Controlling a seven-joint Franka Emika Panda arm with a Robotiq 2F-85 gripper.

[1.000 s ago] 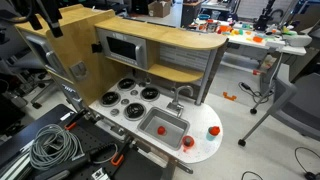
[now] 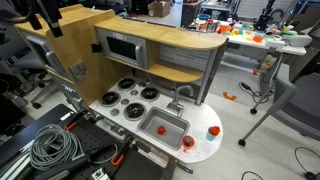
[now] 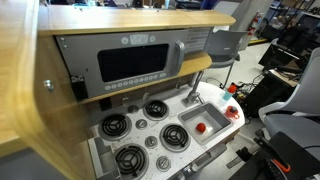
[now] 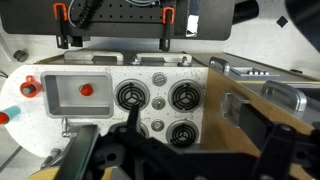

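In the wrist view my gripper hangs high over the toy kitchen counter. Its dark fingers stand wide apart at the lower part of the view, with nothing seen between them. A small red round object (image 4: 87,90) lies in the grey sink (image 4: 60,106). Beside the sink, on the white speckled counter, sits another red object (image 2: 188,141). Near it stands a blue-and-red item (image 2: 214,131). Several coil burners (image 3: 117,125) fill the stove side. In exterior view 1, dark arm parts (image 2: 20,40) show at the upper left; the fingers are hard to pick out there.
A microwave (image 3: 135,65) sits in the wooden shelf unit (image 2: 175,36) behind the burners. A faucet (image 2: 182,93) rises at the sink's back edge. Coiled cable (image 2: 55,147) and orange-handled clamps (image 2: 122,154) occupy the black table in front. The counter right of the sink has free room.
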